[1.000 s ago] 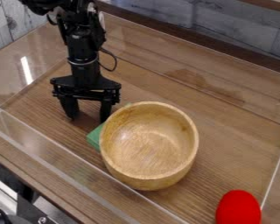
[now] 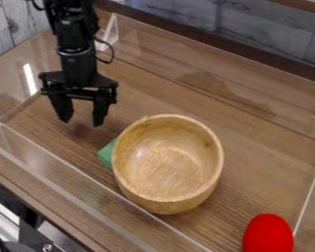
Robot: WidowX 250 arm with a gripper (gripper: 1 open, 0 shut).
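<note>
My black arm stands at the upper left, its gripper (image 2: 78, 103) low over the bare wooden table, left of a large pale wooden bowl (image 2: 165, 172). The fingers are open. A green object (image 2: 107, 153) lies partly hidden under or behind the bowl's left side.
A red rounded object (image 2: 268, 234) sits at the bottom right. The table (image 2: 232, 94) is clear at the back right and centre. A grey wall stands behind at the top right.
My gripper has moved left, away from the bowl. The bowl, green object and red object look unmoved.
</note>
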